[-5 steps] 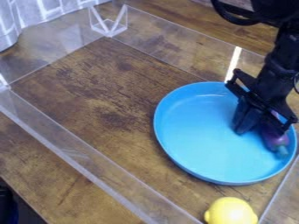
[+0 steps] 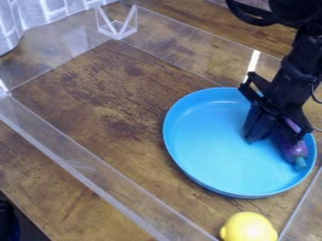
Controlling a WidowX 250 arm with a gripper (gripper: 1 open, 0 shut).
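My black gripper (image 2: 261,128) reaches down from the upper right into the blue plate (image 2: 214,151), its tips low over the plate's middle-right. A small purple object (image 2: 295,150) with a pale teal end lies on the plate's right side, right beside the gripper and partly behind it. The gripper looks shut, with nothing visible between its fingers, though the dark parts overlap and are hard to separate.
A yellow round object (image 2: 248,227) lies below the plate at the bottom edge. Clear plastic walls border the wooden surface (image 2: 101,99), which is bare on the left. A white cloth (image 2: 23,21) is at the top left.
The gripper and the purple object have shifted very slightly; the plate has moved slightly left since a second ago. Otherwise little differs.
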